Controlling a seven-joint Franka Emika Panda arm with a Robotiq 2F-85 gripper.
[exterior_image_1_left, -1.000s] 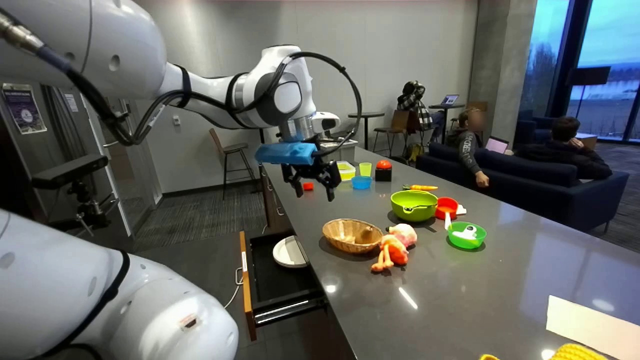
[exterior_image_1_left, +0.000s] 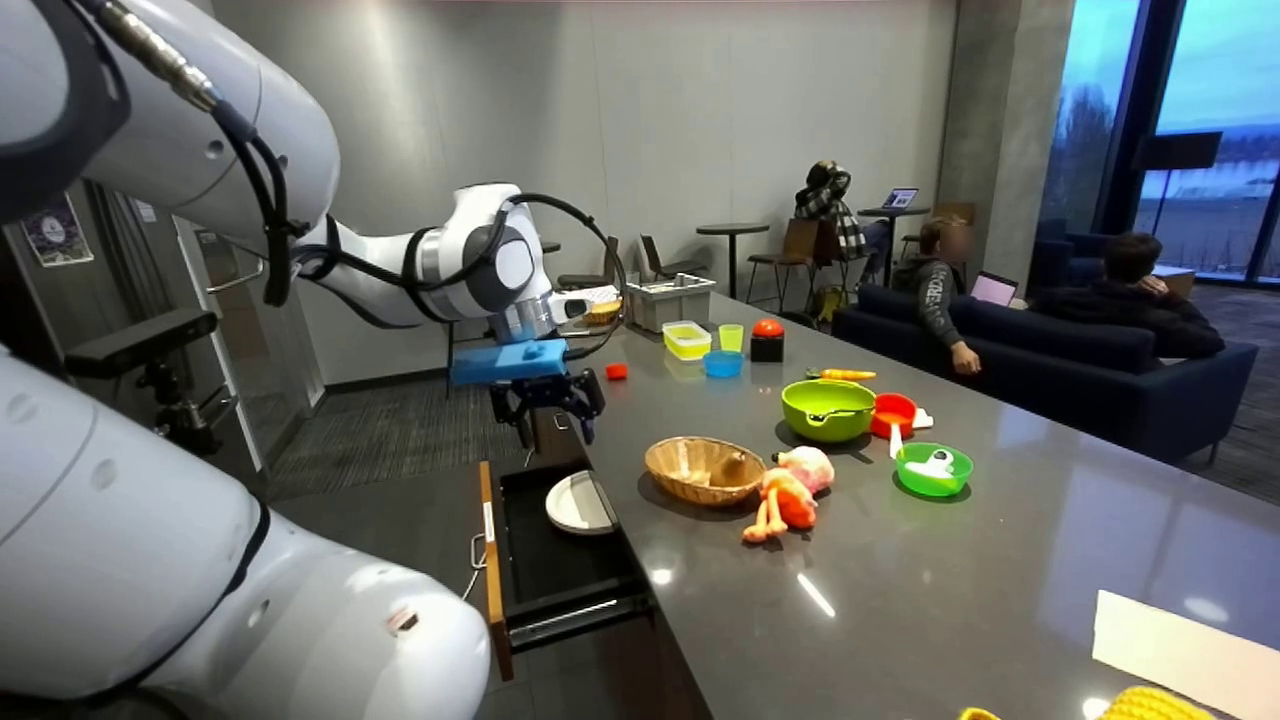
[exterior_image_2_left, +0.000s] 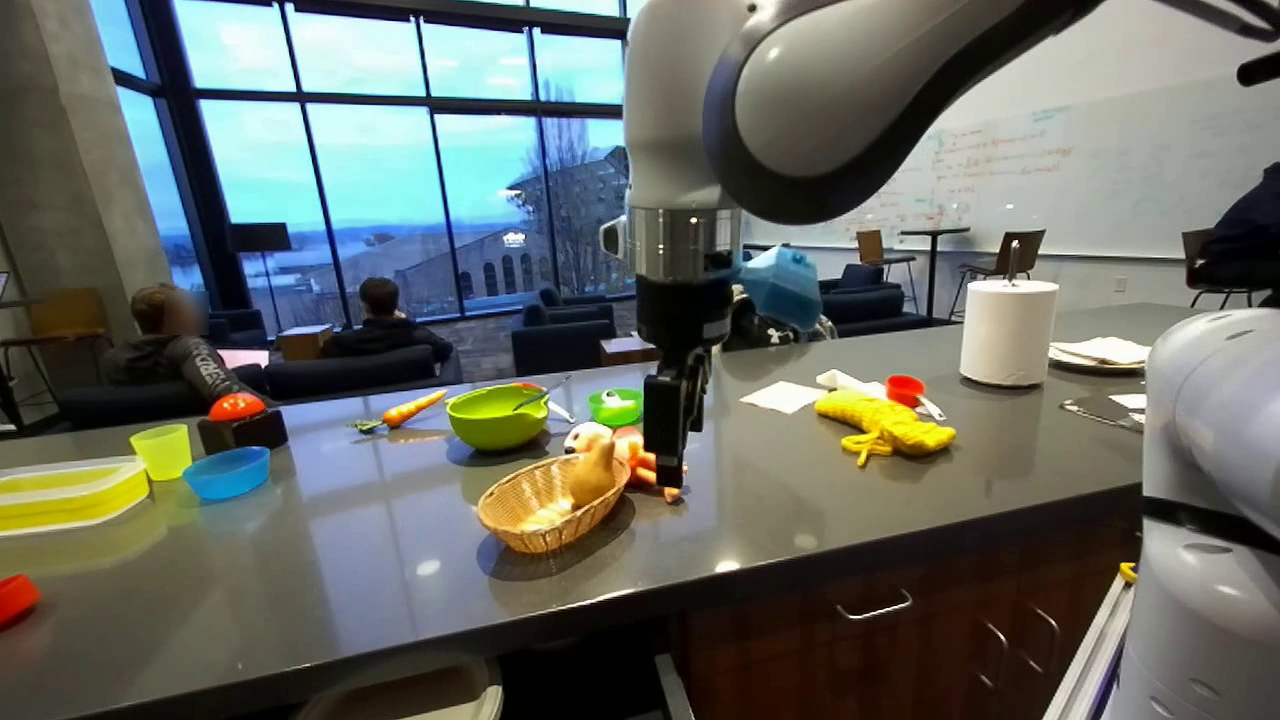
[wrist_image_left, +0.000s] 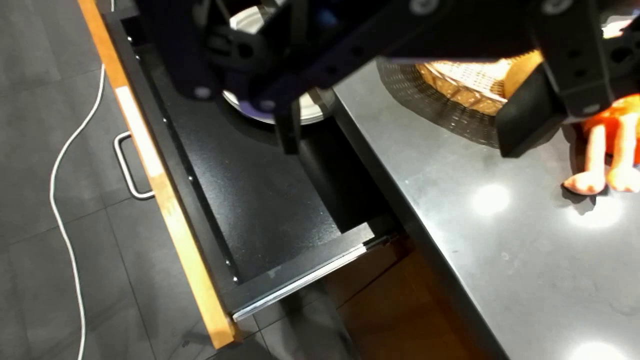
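Observation:
My gripper (exterior_image_1_left: 557, 434) is open, with nothing between its fingers; it hangs above the counter's front edge. In the wrist view its fingers spread wide, one over the drawer and one over the counter. Below stands a pulled-out black drawer (wrist_image_left: 258, 198) with a wooden front. A pale round dish (exterior_image_1_left: 578, 502) lies in it, partly hidden by a finger in the wrist view. On the counter, a wicker basket (exterior_image_2_left: 528, 510) holds a tan, pear-like item (exterior_image_2_left: 593, 472). An orange and pink plush toy (exterior_image_1_left: 788, 502) lies beside the basket.
Farther along the counter (exterior_image_1_left: 864, 600) are a green bowl (exterior_image_1_left: 828, 408), a smaller green bowl (exterior_image_1_left: 933, 469), a red cup (exterior_image_1_left: 891, 414), a carrot (exterior_image_2_left: 414, 409) and a blue bowl (exterior_image_2_left: 228, 472). A paper roll (exterior_image_2_left: 1008, 334) stands at the other end. The counter's front stretch beside the basket is clear.
My arm has lowered and moved left in exterior view 1, bringing the gripper from over the counter to its front edge. Drawer, basket and toy stand as before.

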